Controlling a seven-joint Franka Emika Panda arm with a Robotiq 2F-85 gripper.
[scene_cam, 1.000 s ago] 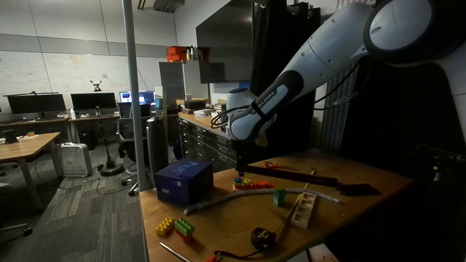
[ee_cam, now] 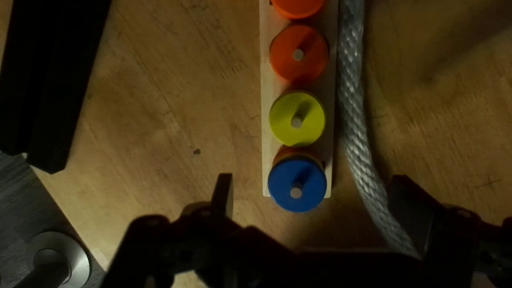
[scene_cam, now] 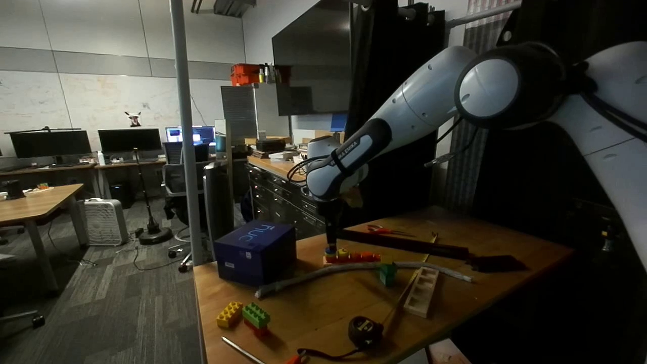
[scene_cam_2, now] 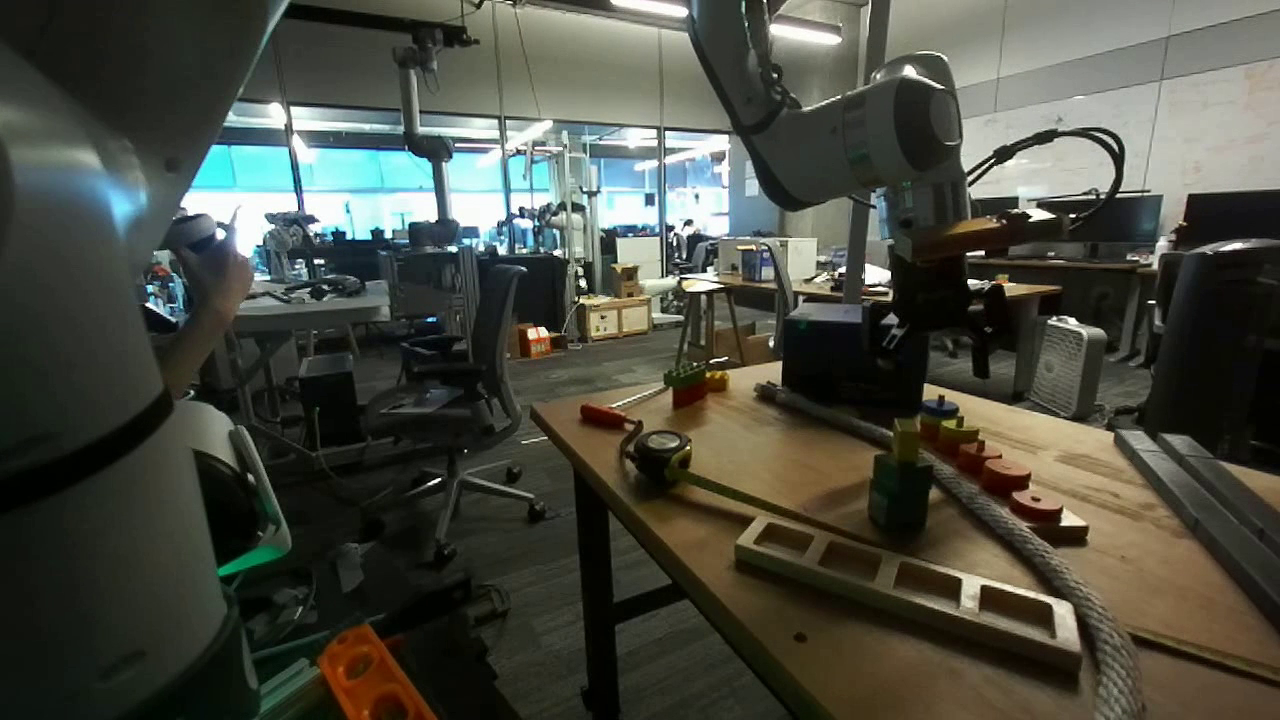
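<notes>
A wooden peg board carries coloured discs on pegs: a blue disc at one end, then a yellow disc, then orange-red ones. Below the blue disc's top, an orange layer shows on the same peg. My gripper is open above the blue end, its fingers set wide to either side of the disc. Nothing is held between them. From exterior view 2, the gripper hangs over the table, clear above the blue disc.
A grey rope runs close along the board's side. The blue box, a green block stack, a wooden tray with square holes, a tape measure and dark bars lie around. Bare tabletop shows beside the board.
The arm has come lower and shifted slightly left in exterior view 1, bringing the gripper down over the blue end of the board. The table objects have not visibly moved.
</notes>
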